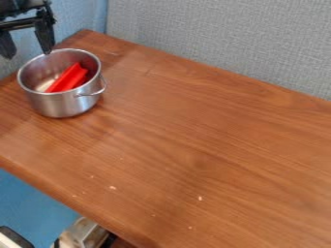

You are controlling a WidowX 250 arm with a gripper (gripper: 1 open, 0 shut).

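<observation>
A steel pot [58, 103] with side handles stands on the wooden table at the left, toward the back. Inside it lies a red elongated object [72, 76], along with something pale that is partly hidden. My black gripper [26, 44] hangs at the upper left edge of the view, above and just left of the pot, with its fingers apart and nothing visible between them. The top of the gripper and the arm are cut off by the frame.
The wooden table top [207, 145] is clear to the right and front of the pot, apart from a few small specks. A grey padded wall [220, 39] runs along the back. A metal fixture [83, 232] sits below the table's front left edge.
</observation>
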